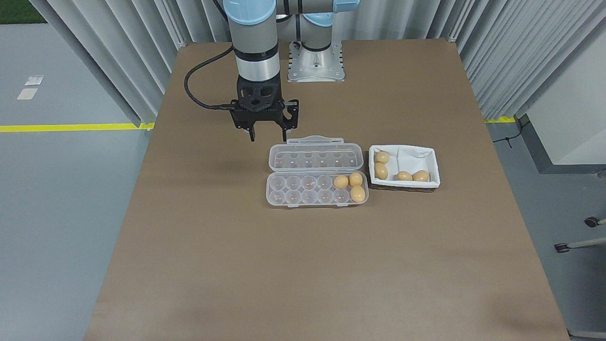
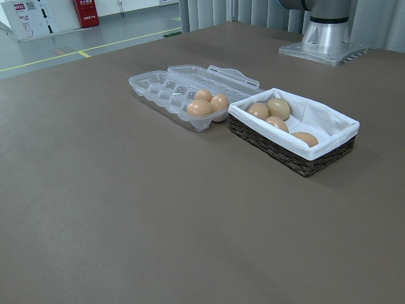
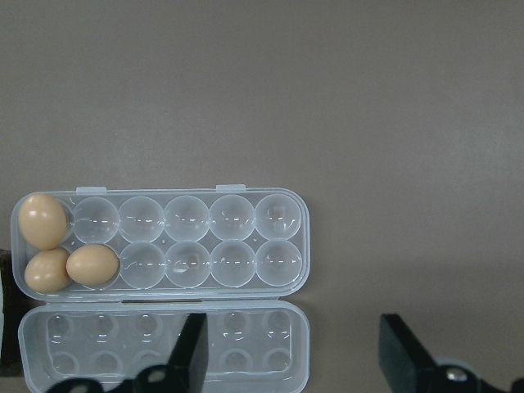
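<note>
An open clear plastic egg carton [image 1: 301,190] lies on the table, its lid [image 1: 316,156] folded back toward the robot. Three brown eggs [image 1: 357,193] [image 2: 199,107] [image 3: 92,264] sit at one end of it. Beside that end is a dark woven basket [image 1: 404,153] [image 2: 266,141] with a white liner, holding several eggs [image 1: 381,170] [image 2: 305,139]. My gripper [image 1: 268,136] hangs open above and behind the carton lid, with nothing seen between its fingers.
The wide brown table [image 1: 312,273] is clear in front of the carton and to its left in the front view. The robot's base [image 1: 316,71] stands at the back edge.
</note>
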